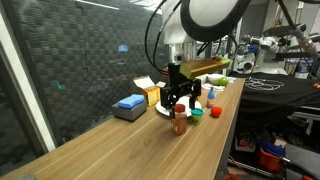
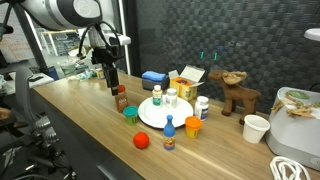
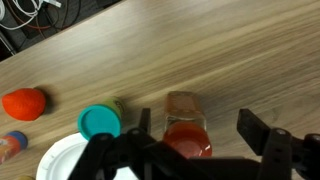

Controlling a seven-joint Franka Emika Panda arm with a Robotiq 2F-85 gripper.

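A small jar (image 1: 180,124) with a red lid and brownish contents stands upright on the wooden table. My gripper (image 1: 179,106) points down over it, its fingers on either side of the lid. From above, the jar (image 3: 186,107) appears between the two dark fingertips, with a visible gap on each side. The fingers are part open and do not grip the jar. In the second exterior view, the jar (image 2: 121,98) stands beneath the hand at the left of the plate.
Close to the jar are a green cup (image 2: 131,116) and a white plate (image 2: 154,119) with bottles. A red ball (image 2: 141,141), a blue bottle (image 2: 168,132) and an orange cup (image 2: 193,126) lie nearby. The table (image 1: 100,150) is clear on the near-left side.
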